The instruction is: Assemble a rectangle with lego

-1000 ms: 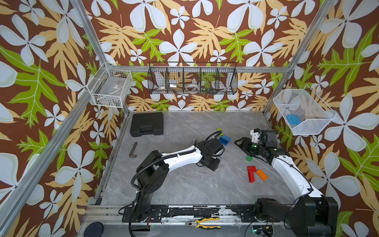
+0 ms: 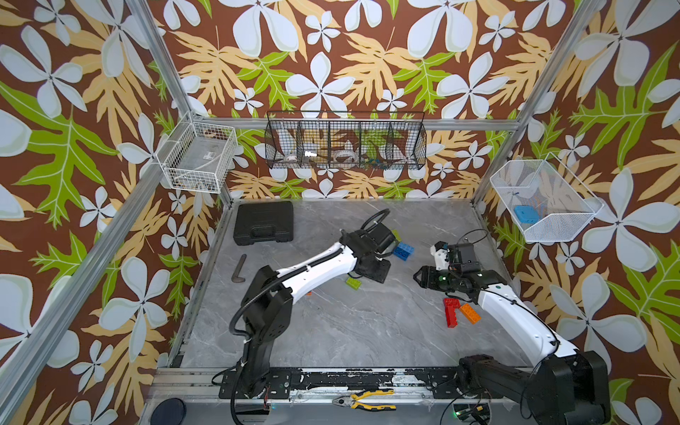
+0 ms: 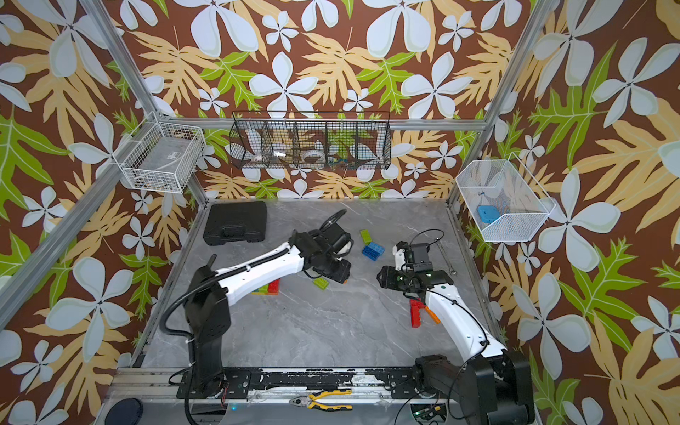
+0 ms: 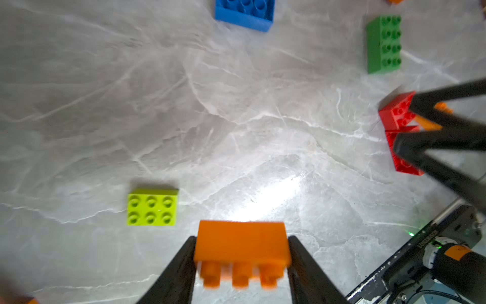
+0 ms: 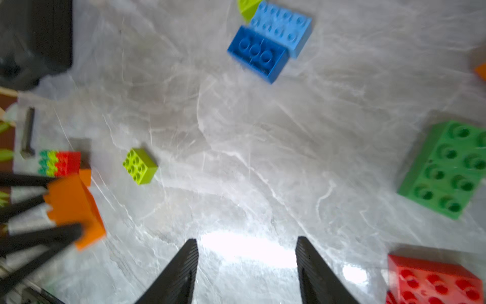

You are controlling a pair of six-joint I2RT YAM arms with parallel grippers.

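Observation:
My left gripper is shut on an orange brick [image 4: 242, 235], held clear of the table with its studs facing the wrist view's lower edge. A lime brick [image 4: 152, 207] lies on the table beside it. To the right, my right gripper stands open with nothing between its fingers. A green brick [image 5: 445, 167] and red bricks [image 5: 435, 281] lie on its right side in its wrist view. Two blue bricks [image 5: 259, 53] touch at the back, next to another lime brick [image 5: 249, 6]. A lime-and-red group [image 5: 63, 162], with orange beside it, sits at left.
A black case [image 2: 263, 222] stands at the back left, with a dark tool [image 2: 239, 269] in front of it. Another orange brick [image 2: 469, 313] lies by the red ones. The table's front middle is clear.
My left gripper has swung left and back from over the table's middle, uncovering the near lime brick. The right gripper has shifted slightly left and forward, hiding the green brick in the top left view.

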